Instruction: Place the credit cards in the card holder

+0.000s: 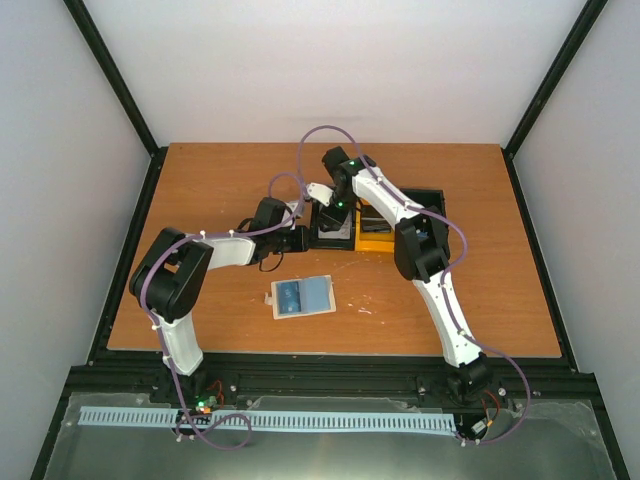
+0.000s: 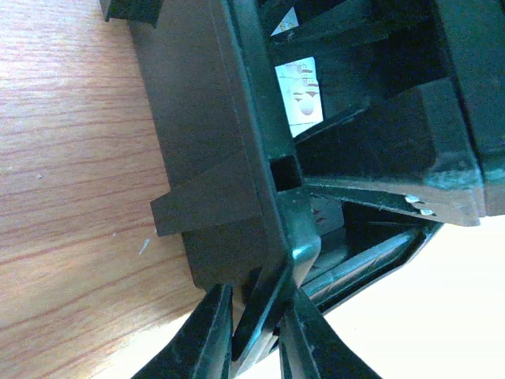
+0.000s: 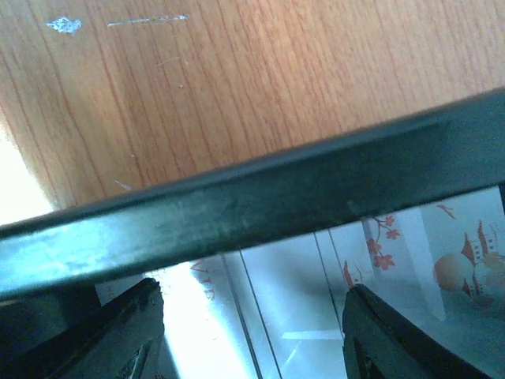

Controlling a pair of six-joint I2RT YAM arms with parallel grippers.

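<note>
Pale cards with red print lie in the black bin (image 1: pixel 345 243), also visible through its opening in the left wrist view as a white card (image 2: pixel 300 99). My left gripper is shut on the corner of the black bin's rim. In the right wrist view my right gripper stands part open over the cards, its dark fingers (image 3: pixel 134 324) apart; no card is clearly gripped, and the fingers' lower ends are cut off. The blue card holder (image 1: pixel 303 297) lies flat and opened out on the table in front.
A yellow bin (image 1: pixel 374 240) stands directly right of the black one, and another dark bin (image 1: pixel 428 201) is partly hidden under the right arm. Bare tabletop (image 1: pixel 400 320) surrounds the card holder. The black bin's wall (image 3: pixel 237 209) crosses close to my right fingers.
</note>
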